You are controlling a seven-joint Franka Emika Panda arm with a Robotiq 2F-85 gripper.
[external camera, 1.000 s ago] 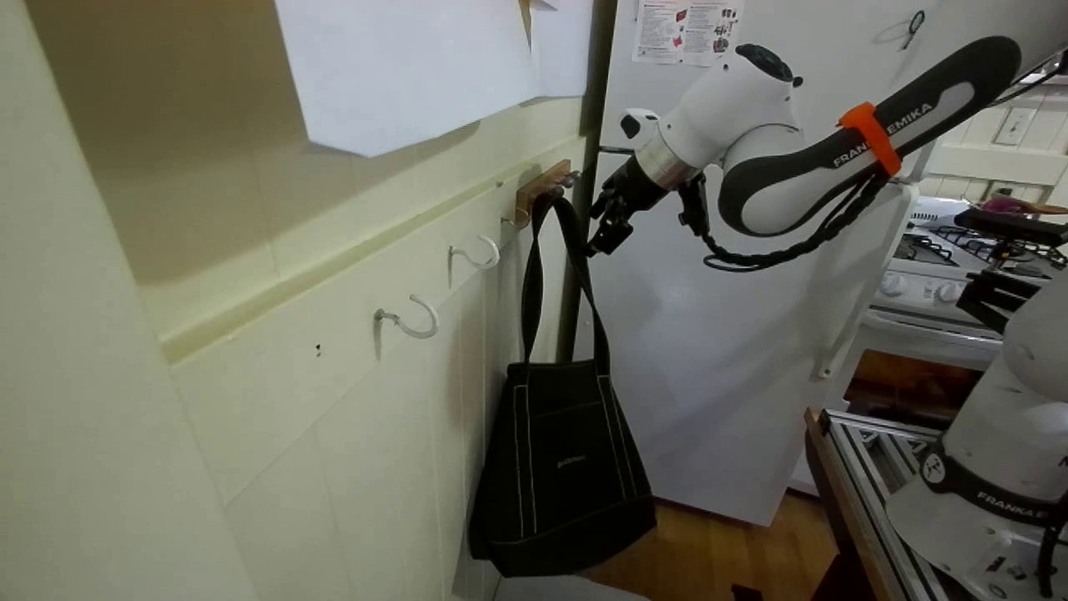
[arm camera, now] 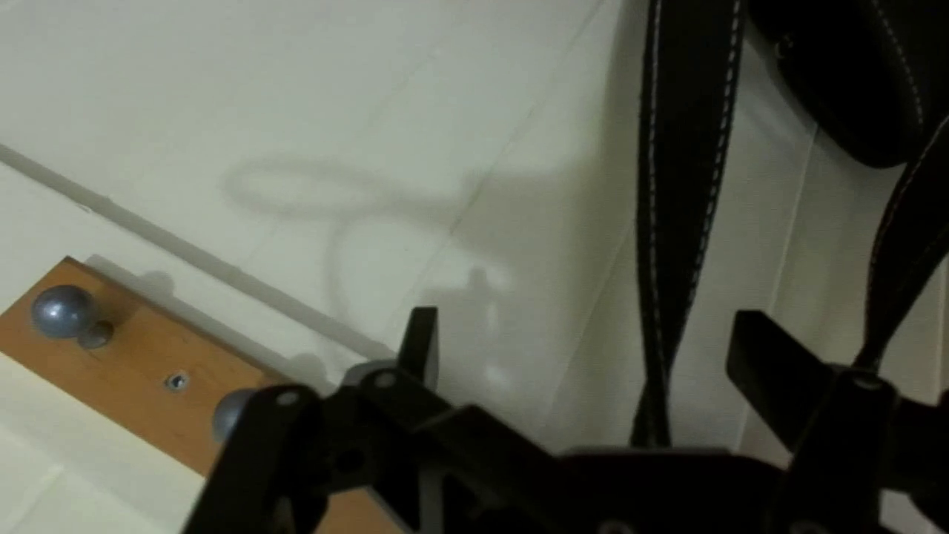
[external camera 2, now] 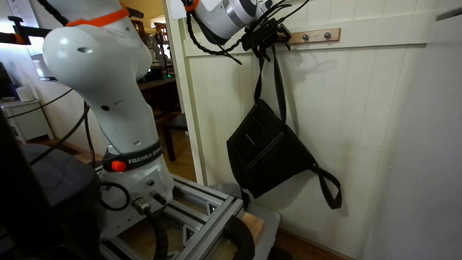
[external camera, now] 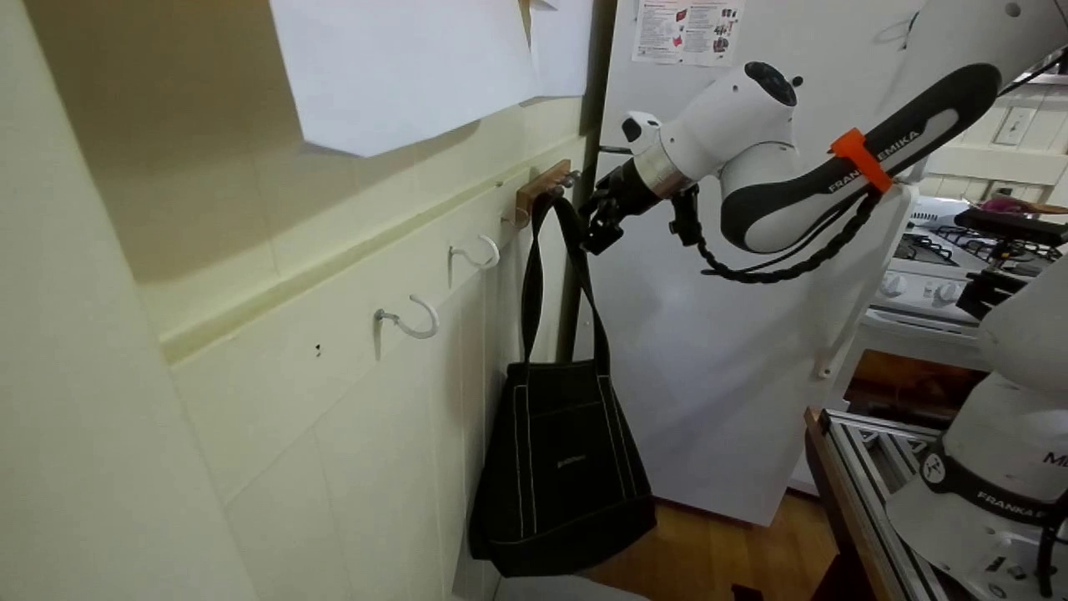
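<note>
A black bag (external camera: 566, 466) with pale stitching hangs against the wall by its handle; its top loop is near the wooden knob rack (external camera: 543, 190). In the second exterior view the bag (external camera 2: 273, 149) hangs tilted, and my gripper (external camera 2: 269, 48) covers the spot where its handle is held up. My gripper (external camera: 601, 225) is right beside the upper handle. In the wrist view the gripper is open, its fingers wide apart. One handle strap (arm camera: 685, 178) runs down between the fingers, nearer the right one, apart from both; the other strap (arm camera: 898, 240) lies outside.
Two white hooks (external camera: 410, 319) stick out of the wall nearer the camera. Bare rack knobs (arm camera: 64, 311) are to the gripper's left in the wrist view. A white fridge (external camera: 691, 330) stands close behind the arm. A loose strap (external camera 2: 329, 190) dangles from the bag's lower right.
My gripper has moved slightly left, closer to the bag's handle and the wall, and the forearm has shifted a little. The bag hangs as before.
</note>
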